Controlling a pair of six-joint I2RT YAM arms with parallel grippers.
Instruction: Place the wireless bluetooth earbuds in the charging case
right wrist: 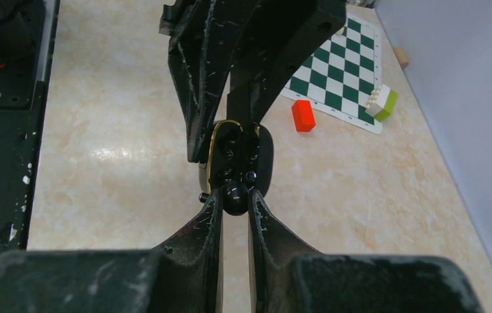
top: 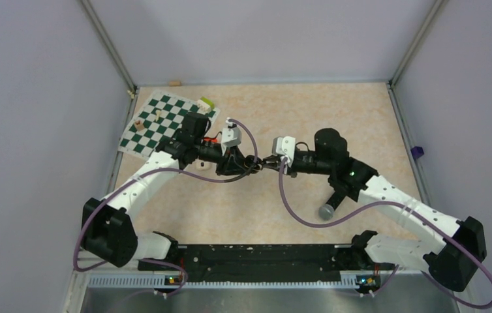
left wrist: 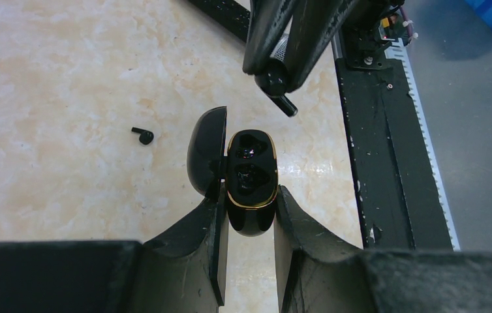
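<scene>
The open black charging case with a gold rim is gripped by my left gripper, its lid swung to the left. Both wells look empty in the left wrist view. A black earbud is pinched in the tips of my right gripper, above and to the right of the case, stem pointing down. In the right wrist view that earbud appears in front of the case, apparently apart from it. A second earbud lies loose on the table.
A chessboard lies at the back left, with a red block beside it. A black microphone rests under the right arm. The table's back right is clear.
</scene>
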